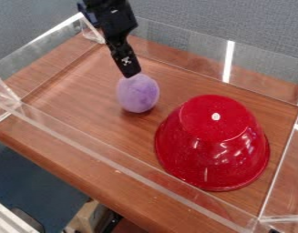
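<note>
A purple ball (138, 94) rests on the wooden floor of the clear-walled enclosure, left of centre. My black gripper (129, 65) hangs from the top left, its tip above and slightly left of the ball's centre, right at its upper edge. Whether its fingers are open or shut I cannot tell. To the right of the ball, a large red bowl (213, 146) sits upside down on the wood.
Transparent walls (127, 174) surround the wooden surface (78, 91). The left part of the floor is clear. The red bowl takes up much of the right side.
</note>
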